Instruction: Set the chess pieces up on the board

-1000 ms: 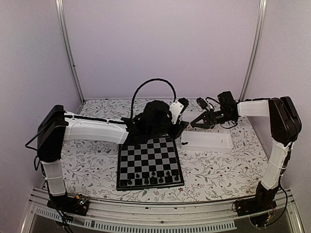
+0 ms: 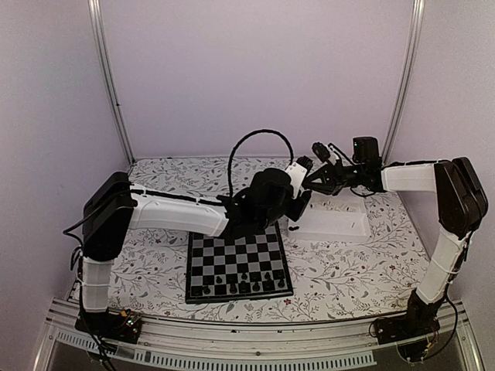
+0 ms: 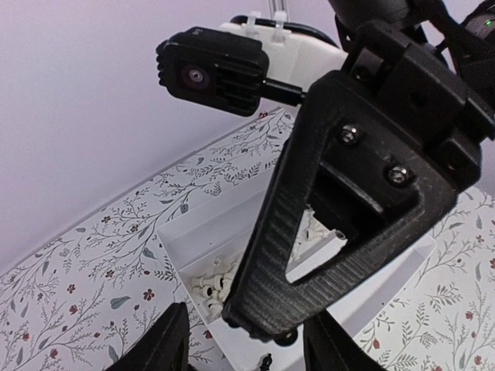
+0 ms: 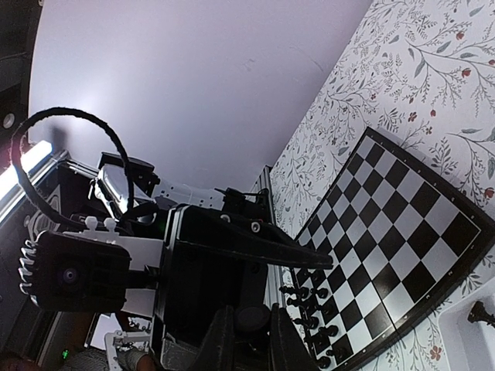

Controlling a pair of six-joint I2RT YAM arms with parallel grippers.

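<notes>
The checkered board (image 2: 236, 255) carries several black pieces along its near rows, also seen in the right wrist view. My right gripper is shut on a black chess piece (image 4: 252, 318), high beside the white tray (image 2: 329, 228). My left gripper is open and faces the right gripper, whose black frame fills much of the left wrist view; a dark piece end (image 3: 286, 337) shows beneath it, between my left fingers. The two grippers are close together above the gap between board and tray.
The tray holds white pieces (image 3: 213, 286) and a dark piece (image 4: 478, 315). Patterned table surface is clear right of the tray's front and left of the board. My left arm crowds the space over the board's far edge.
Over the last second my left gripper shifted rightward and my right gripper rose and shifted a little leftward, the left gripper coming in closer to the right one. The board's pieces are unchanged.
</notes>
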